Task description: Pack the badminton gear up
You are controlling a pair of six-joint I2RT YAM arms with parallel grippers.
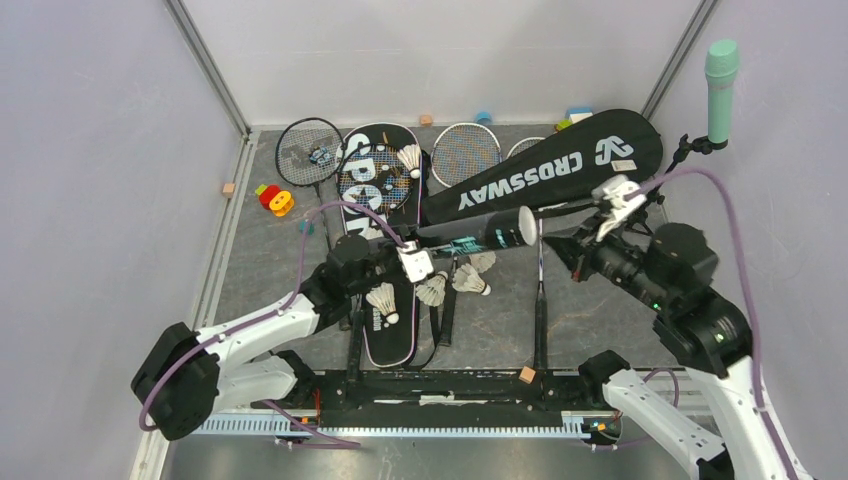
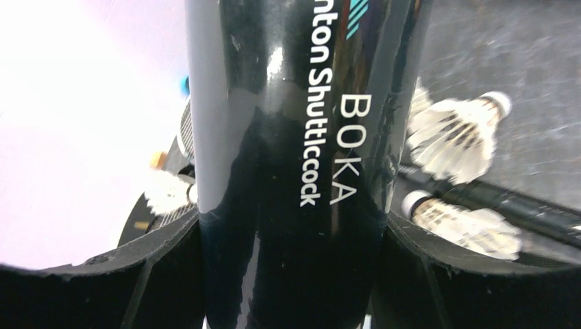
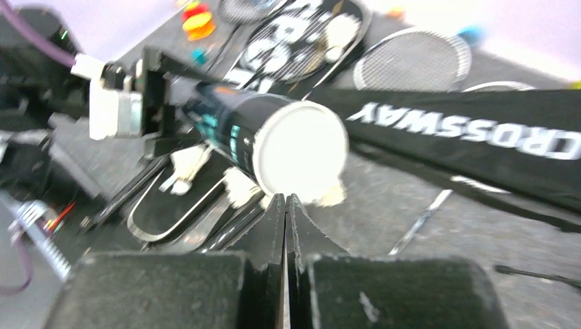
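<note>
My left gripper [image 1: 412, 245] is shut on the black shuttlecock tube [image 2: 294, 137], whose body fills the middle of the left wrist view. The tube's white cap [image 3: 301, 149] is on its end, facing my right arm. Closed fingertips of my right gripper have nothing between them, and the cap lies outside them, farther off in the right wrist view. Several white shuttlecocks [image 1: 382, 300] lie below the tube. A black CROSSWAY bag [image 1: 560, 165] rests behind it, and a black racket bag [image 1: 388, 345] lies flat at the left.
Rackets [image 1: 308, 152] lie at the back left and near the back wall. A racket shaft [image 1: 541, 320] runs along the right of the floor. Colourful toys [image 1: 281, 203] sit at the left. A mint-green upright device [image 1: 720, 90] stands at the right. Bare floor shows at the lower right.
</note>
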